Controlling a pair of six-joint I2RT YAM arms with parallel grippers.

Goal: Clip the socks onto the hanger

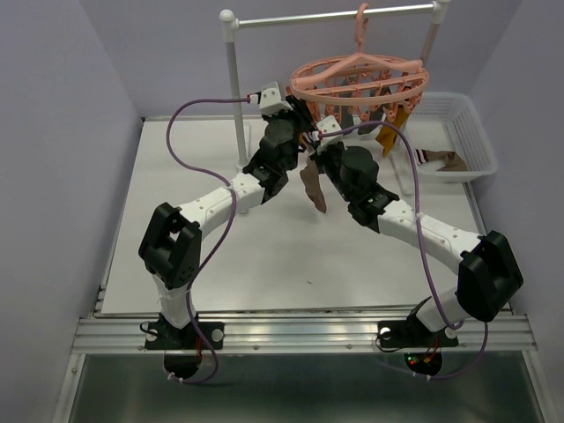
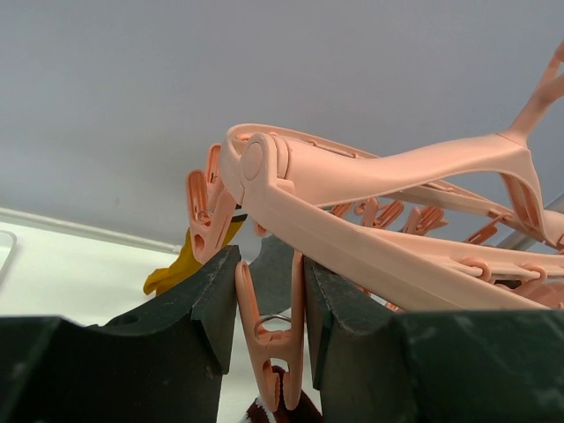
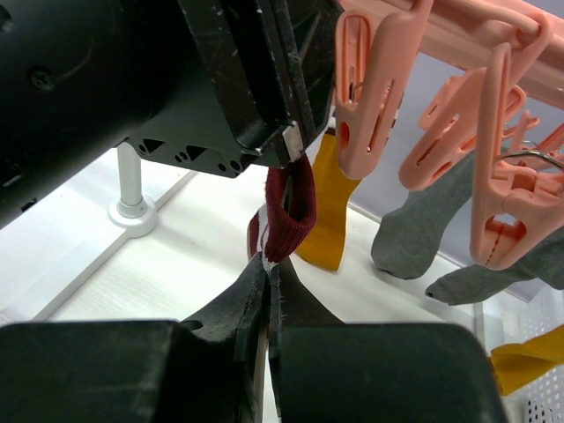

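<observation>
In the left wrist view my left gripper is shut on a pink clip (image 2: 271, 345) at the hanger's rim, squeezing its handles. A dark red sock cuff (image 2: 298, 411) sits at the clip's lower tips; whether it is pinched there I cannot tell. My right gripper is shut on the cuff of that sock (image 3: 291, 216), just under the left gripper. Its brown foot (image 1: 313, 185) hangs below both grippers in the top view. The round pink hanger (image 1: 359, 79) hangs from the rack above.
Yellow (image 3: 330, 207) and grey socks (image 3: 421, 225) hang close by on the hanger. A white basket (image 1: 483, 141) with a brown sock (image 1: 451, 161) inside stands at the right. The white rack post (image 1: 233, 88) is near my left arm. The front tabletop is clear.
</observation>
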